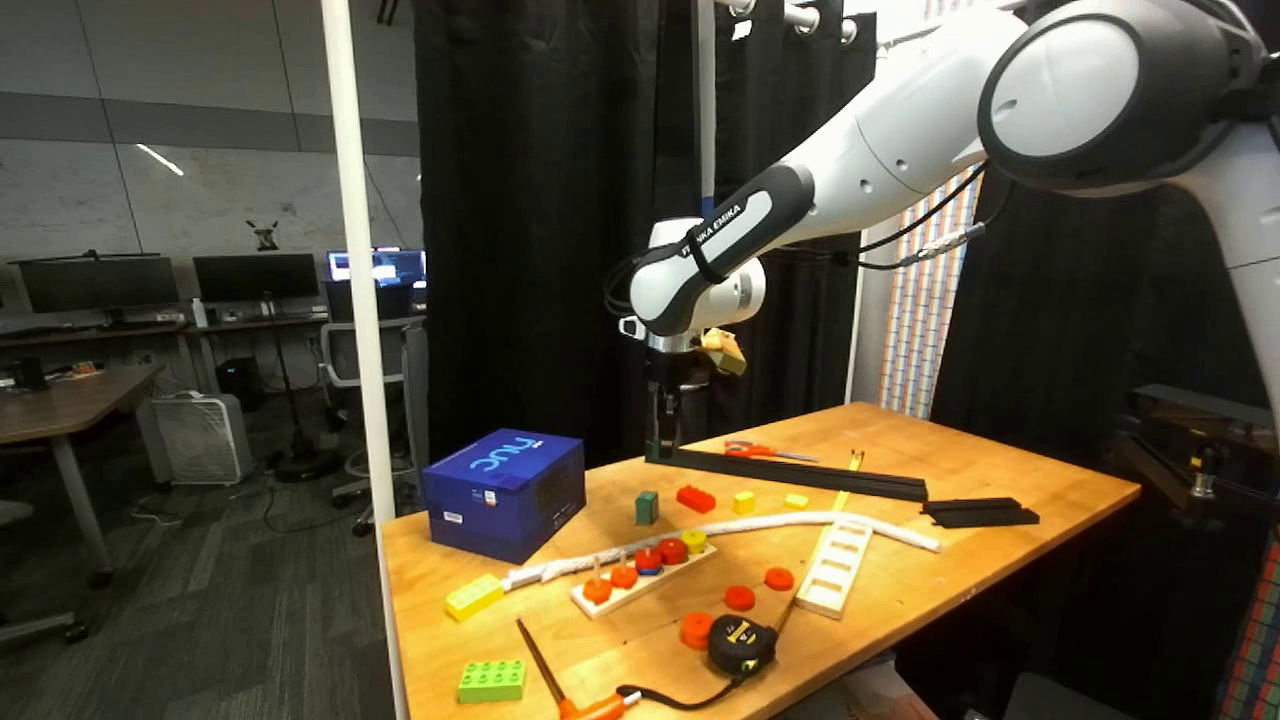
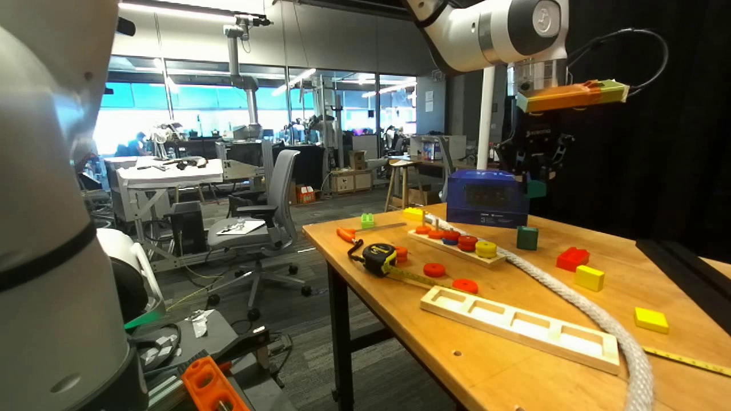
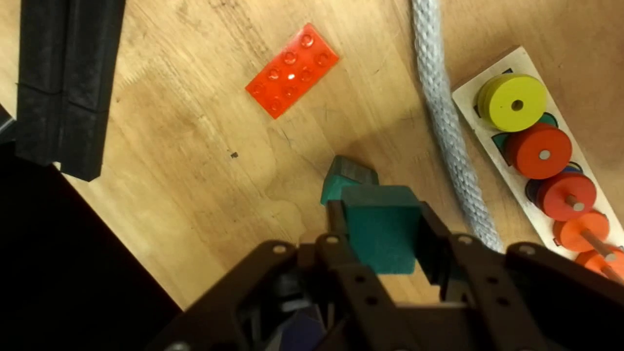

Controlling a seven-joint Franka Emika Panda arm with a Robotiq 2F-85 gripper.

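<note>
My gripper is shut on a dark green block [image 3: 383, 243], which sits squarely between its fingers in the wrist view. In exterior view 2 the held block [image 2: 536, 189] hangs at the gripper's lower end, above the table. From exterior view 1 the gripper [image 1: 663, 439] appears near the far edge, with only a sliver of green showing at its tip. A second green block [image 3: 339, 186] rests on the table, partly covered by the held one in the wrist view. It stands upright and alone in exterior view 2, as a green block [image 2: 527, 237].
A red brick [image 3: 292, 71], a grey rope [image 3: 447, 126] and a peg board [image 3: 468, 96] with coloured discs lie close by. The blue box [image 1: 504, 492] stands at the back left; black rails [image 1: 798, 472] line the far edge. A tape measure [image 1: 738, 646] sits in front.
</note>
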